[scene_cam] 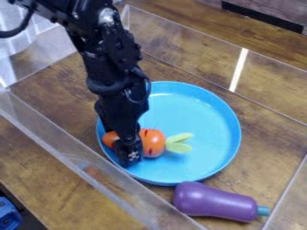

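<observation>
The black gripper (pixel 125 142) is lowered into the blue plate (pixel 206 125) at its left side, around an orange toy carrot (pixel 153 142) with a pale green top. The carrot lies in the plate, partly hidden behind the gripper's fingers. The gripper is open; whether both fingers touch the carrot cannot be told.
A purple toy eggplant (pixel 211 199) lies at the front right, outside the plate. A clear plastic wall (pixel 66 148) runs along the left front, with a blue object (pixel 9 216) at the bottom left corner. The wooden surface at the back right is clear.
</observation>
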